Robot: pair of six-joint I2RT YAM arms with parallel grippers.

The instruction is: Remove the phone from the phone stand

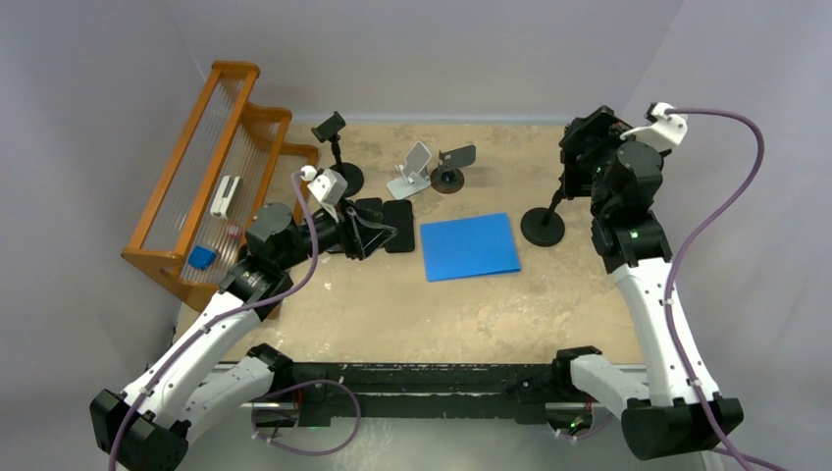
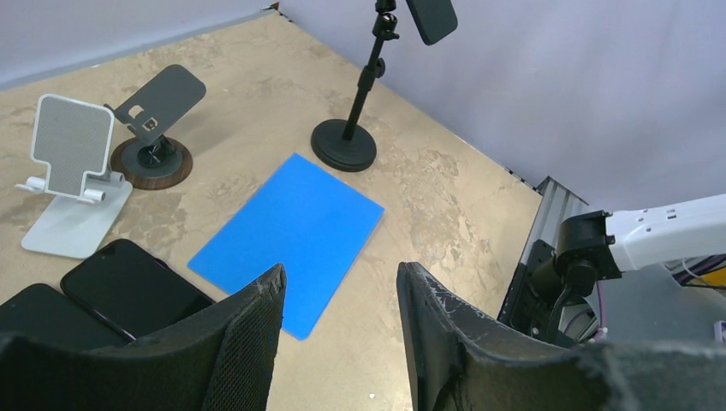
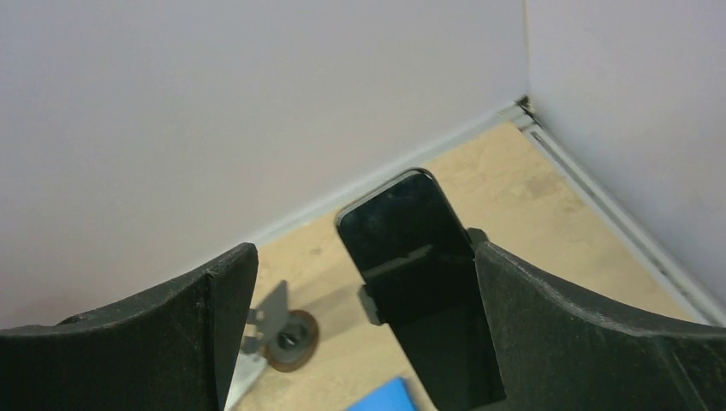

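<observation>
A black phone (image 3: 398, 223) sits upright in a holder on the tall black stand (image 1: 543, 225) at the right. My right gripper is open just short of it, the phone still beyond the fingertips in the right wrist view. In the top view that gripper mostly hides the phone. My left gripper stands part open and empty over the left of the table, near two black phones (image 2: 135, 287) lying flat side by side.
A silver stand (image 2: 73, 145), a small dark stand (image 2: 158, 107) and another tall stand (image 1: 348, 179) stand at the back. A blue mat (image 1: 469, 245) lies centrally. A wooden shelf (image 1: 157, 245) fills the left; the front centre is clear.
</observation>
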